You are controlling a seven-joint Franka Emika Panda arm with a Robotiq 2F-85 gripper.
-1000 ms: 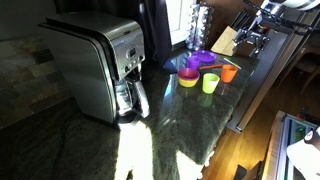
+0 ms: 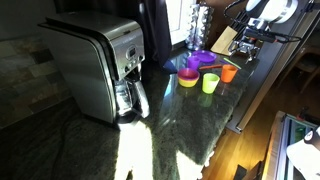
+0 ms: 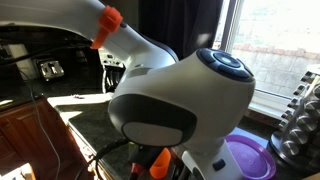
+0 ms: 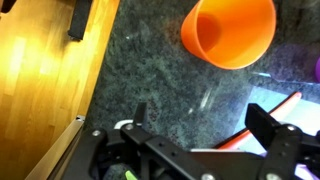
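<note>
My gripper is open, with nothing between its fingertips, pointing down over the dark counter in the wrist view. Ahead of it stands an orange cup (image 4: 230, 30), apart from the fingers. The same orange cup (image 2: 229, 73) is near the counter's right edge in exterior view 1. To its left are a light green cup (image 2: 210, 83) and a stack of red and yellow bowls (image 2: 188, 77). A purple cup (image 2: 193, 62) and a purple plate (image 2: 203, 57) sit behind. In exterior view 2 the arm hides most of the counter.
A silver coffee maker (image 2: 95, 65) stands at the left. A red utensil (image 4: 265, 123) lies beneath the right finger. Several spice jars (image 2: 199, 25) stand on a rack by the window. Counter space in front of the coffee maker is clear.
At the upper right of exterior view 1, the arm's far end has shifted slightly. The cups, bowls and coffee maker stay where they were.
</note>
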